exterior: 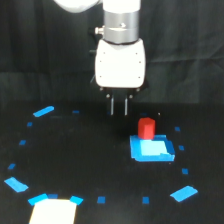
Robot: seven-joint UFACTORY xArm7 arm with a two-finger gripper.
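A red block or can (146,127) stands upright at the back edge of a blue tray-like square (166,157). A paler patch covers part of the square's middle. To the left of the red object and a little above it hangs my gripper (119,107), pointing down. Its two thin dark fingers are apart, and nothing shows between them. The gripper is not touching the red object.
A cream block or card (53,211) lies at the front left edge of the dark table. Blue tape strips (184,193) and small blue squares mark the surface. The table's middle left is clear.
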